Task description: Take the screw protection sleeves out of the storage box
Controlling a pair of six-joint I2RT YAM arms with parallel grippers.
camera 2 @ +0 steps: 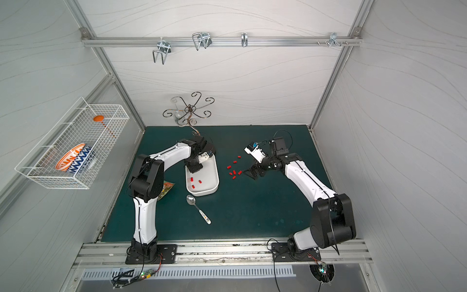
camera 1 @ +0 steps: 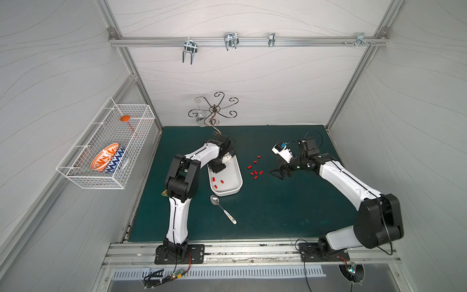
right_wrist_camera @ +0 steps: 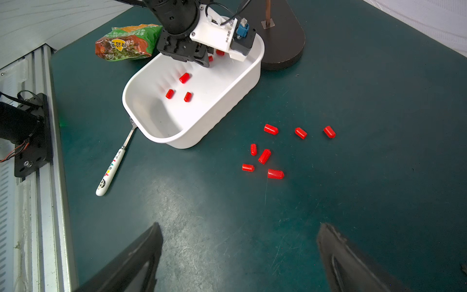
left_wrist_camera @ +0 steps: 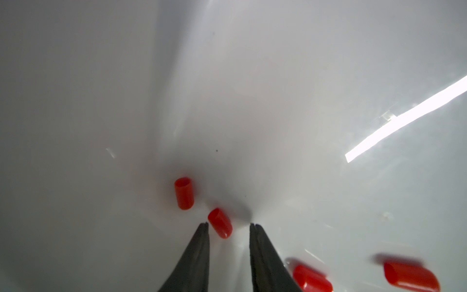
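The white storage box (camera 1: 232, 180) holds several red sleeves, with three visible in its near half (camera 2: 200, 181). My left gripper is down inside the box's far part, open around a small red sleeve (left_wrist_camera: 220, 223); another sleeve (left_wrist_camera: 184, 193) lies just beyond, and two more at the lower right of my left wrist view. Whether the fingers touch the sleeve is unclear. Several sleeves (right_wrist_camera: 264, 156) lie loose on the table right of the box. My right gripper hangs open to the right of them, holding nothing.
A spoon (camera 1: 227, 214) lies in front of the box, a snack bag (right_wrist_camera: 127, 42) to its left. A dark-based metal stand (right_wrist_camera: 284, 43) is behind it. The white wire basket (camera 1: 87, 177) hangs on the left wall. The table's front right is clear.
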